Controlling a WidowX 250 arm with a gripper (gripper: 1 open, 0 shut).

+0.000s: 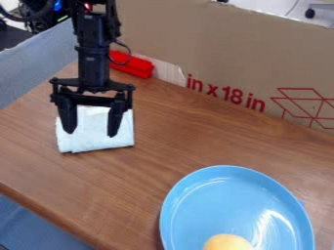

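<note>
My black gripper (92,127) hangs open over a folded white cloth (96,141) on the left part of the wooden table. Its two fingers point down, apart, in front of the cloth from this view; whether they touch it I cannot tell.
A blue plate (256,210) with a round pale-yellow item (228,242) is at the front right. A red object (131,64) lies at the back, by a cardboard wall (235,59). The middle of the table (196,137) is clear.
</note>
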